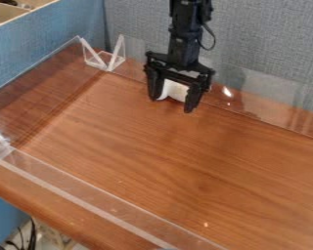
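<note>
My black gripper [172, 90] hangs from the top centre of the view near the back of the wooden table [159, 176], open, its two fingers spread apart. A small white object [178, 91] lies at the back edge, between and behind the fingers and partly hidden by them. I cannot tell whether the fingers touch it.
Clear plastic walls [264, 107] edge the table, with white brackets [105, 61] at the back left corner and at the left. Most of the table is bare. A blue padded wall and a wooden box stand at the left.
</note>
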